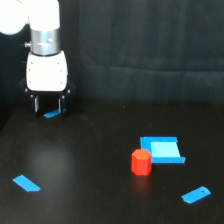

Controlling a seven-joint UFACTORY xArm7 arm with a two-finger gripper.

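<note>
A small red block point(141, 162) with angled sides stands on the dark table right of centre. Behind it and slightly to its right is a pale square point(165, 149) edged with blue tape; the block hides part of its near-left corner. Far off at the upper left, my white gripper point(48, 104) points down, its two dark fingers spread apart. No object shows between them. It is well away from the red block.
Blue strips lie on the table at the left point(26, 184), at the lower right point(196, 195) and beneath the gripper point(54, 113). The dark table's middle point(85, 150) is clear. A dark curtain hangs behind.
</note>
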